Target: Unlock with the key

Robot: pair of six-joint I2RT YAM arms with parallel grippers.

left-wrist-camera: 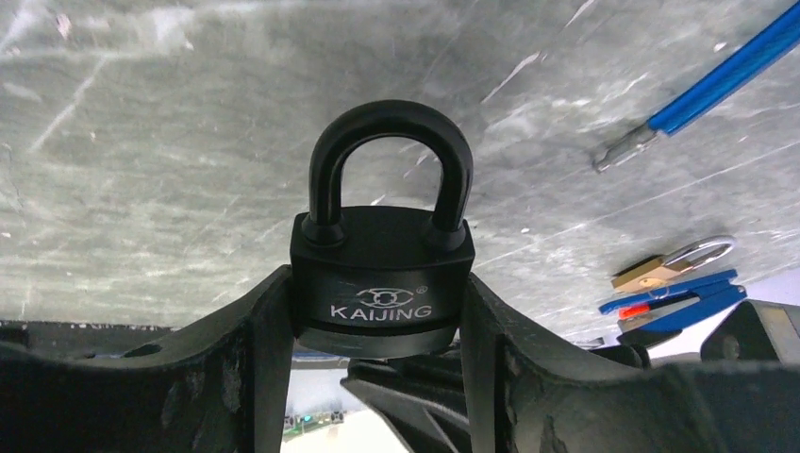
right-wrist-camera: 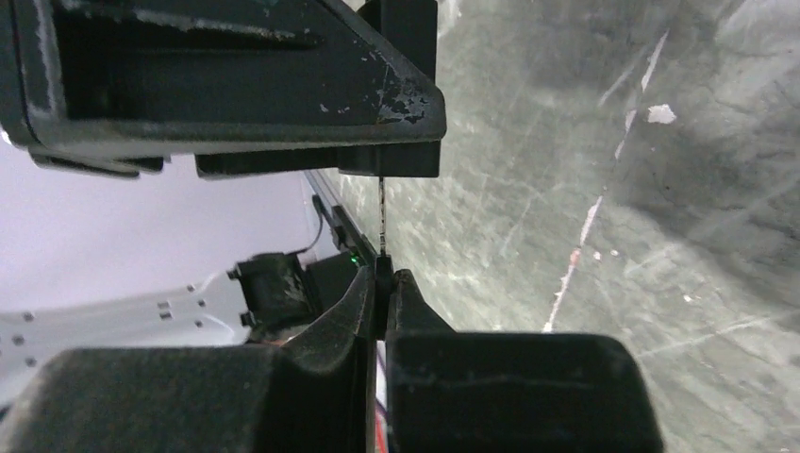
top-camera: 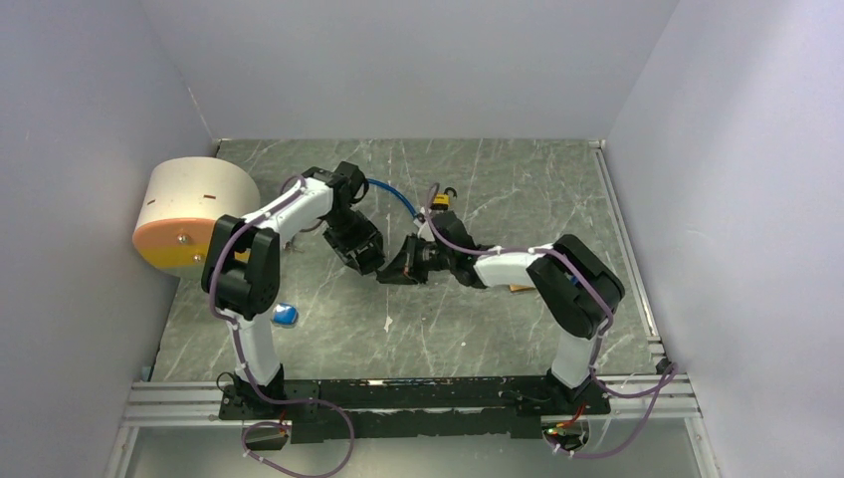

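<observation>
The black KAIJING padlock [left-wrist-camera: 382, 274] is clamped between the fingers of my left gripper, shackle upward and looking shut, held over the table [top-camera: 398, 339]. My right gripper is shut on a key [right-wrist-camera: 382, 217], whose thin blade points at the underside of the left gripper and padlock. Its tip meets the dark body there; how far it is inserted I cannot tell.
A blue hose [left-wrist-camera: 717, 71], a small brass padlock [left-wrist-camera: 646, 276] and blue-handled tools [left-wrist-camera: 689, 307] lie on the table. A cream cylinder [top-camera: 199, 199] stands at far left, a blue object [top-camera: 285, 314] near it. The front middle is clear.
</observation>
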